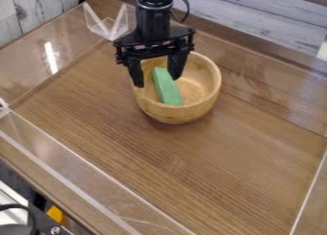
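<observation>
A round tan bowl [198, 97] sits on the wooden table in the upper middle of the camera view. A green oblong object [165, 90] lies inside it. The black gripper [157, 65] stands open over the bowl's back part, its fingers reaching down on either side of the green object's far end. Whether it touches the bowl or the object cannot be told.
The wooden table [179, 172] is clear in front of the bowl and to its right. A light wall runs along the back, and a clear plastic edge shows at the left.
</observation>
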